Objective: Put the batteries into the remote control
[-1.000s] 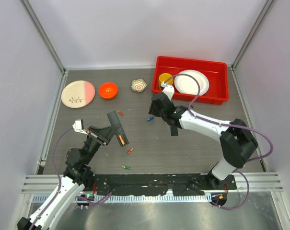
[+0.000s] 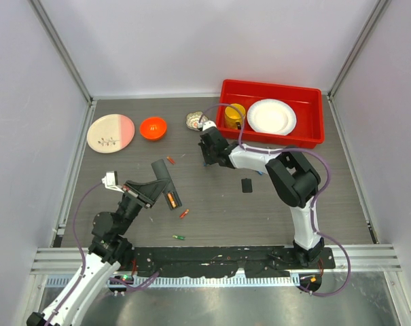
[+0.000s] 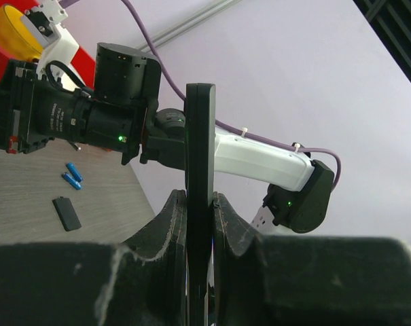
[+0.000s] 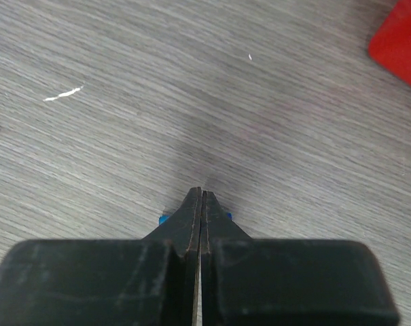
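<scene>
The dark remote control [image 2: 162,171] stands upright between the fingers of my left gripper, which is shut on it. Its open compartment shows orange batteries [image 2: 171,200] in the top view. In the right wrist view my right gripper is shut, fingertips together with nothing between them. A blue battery [image 4: 163,219] lies outside those fingers, mostly hidden behind them, its ends peeking out on both sides. From above, only a bit of blue shows beneath the right gripper.
Loose orange-red batteries [image 2: 184,213] and a green one [image 2: 179,237] lie on the table. Two more blue batteries [image 3: 73,175] rest near a black cover [image 3: 66,213]. A red bin [image 2: 307,112] stands behind the right gripper; an orange bowl [image 2: 153,128] is at the back left.
My right gripper has moved left and down to the table over the blue battery, going from open to shut. Its arm swung left too. The right gripper's fingers missed the blue battery as they closed, and it is still lying on the table beneath them. The left gripper still holds the remote.
</scene>
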